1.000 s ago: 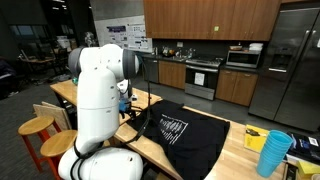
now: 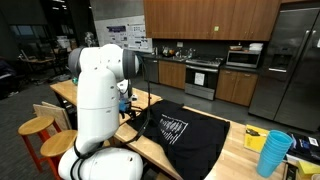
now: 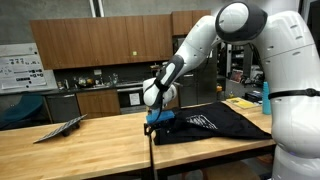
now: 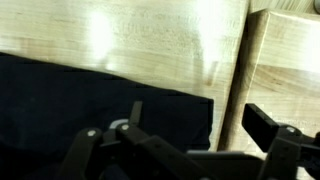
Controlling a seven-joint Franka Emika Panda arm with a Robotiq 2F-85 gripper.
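A black cloth (image 2: 196,140) lies spread over the wooden table, with pale markings on part of it. One corner of the black cloth (image 4: 180,103) shows in the wrist view, close to the table's edge. Over that corner stands my gripper, its fingers wide apart and nothing between them. From the side, the gripper (image 3: 155,123) is low at the cloth's near-left end. Whether the fingertips touch the cloth cannot be told.
A narrow seam (image 4: 236,80) parts two wooden tabletops beside the cloth corner. Blue stacked cups (image 2: 273,153) and a yellow item (image 2: 256,137) stand at the right. Bare tabletop (image 3: 75,150) stretches left of the gripper. Two stools (image 2: 38,124) stand beside the table.
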